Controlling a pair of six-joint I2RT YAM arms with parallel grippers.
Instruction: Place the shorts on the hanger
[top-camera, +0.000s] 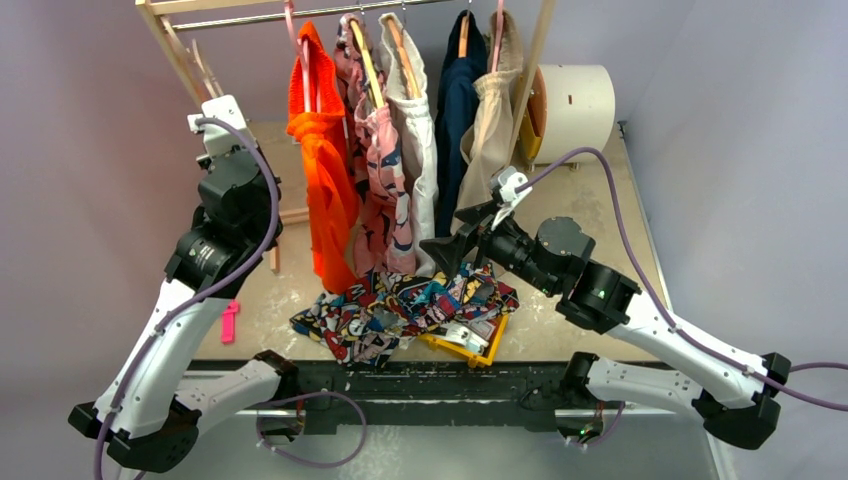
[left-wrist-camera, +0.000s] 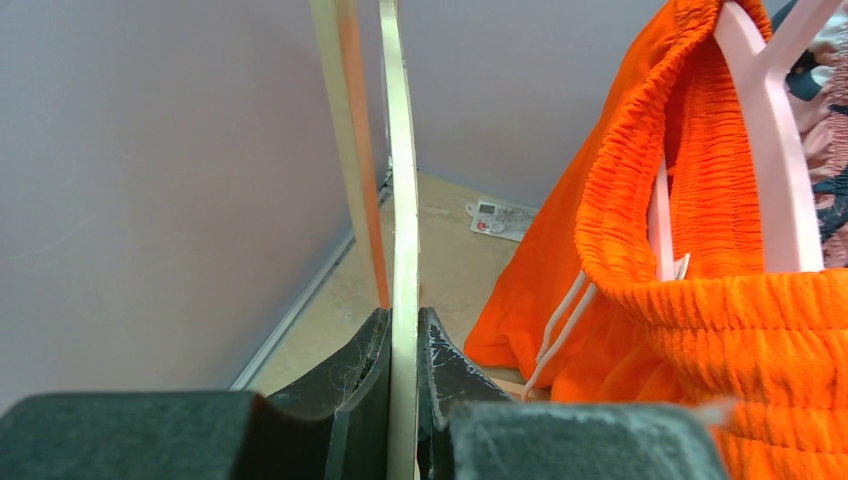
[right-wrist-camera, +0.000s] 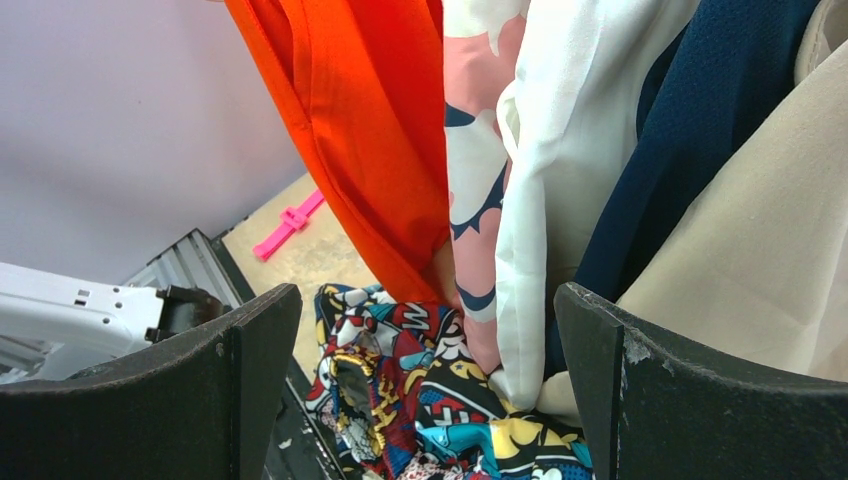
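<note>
The patterned multicoloured shorts (top-camera: 385, 310) lie crumpled on the table below the hanging clothes. In the right wrist view the shorts (right-wrist-camera: 400, 375) show under the hems. My left gripper is shut on a thin pale hanger (left-wrist-camera: 404, 230), seen edge-on and running upright between its fingers, left of the orange garment. Above the right part of the shorts stands my right gripper, open, its fingers (right-wrist-camera: 610, 370) wide apart and no cloth held between them.
Orange (top-camera: 325, 180), pink patterned, white (top-camera: 415, 130), navy and beige garments hang from the rack rail (top-camera: 270, 15). A yellow tray (top-camera: 490, 345) sits partly under the shorts. A white cylinder (top-camera: 575, 110) stands at the back right; a pink strip (top-camera: 229, 322) lies at left.
</note>
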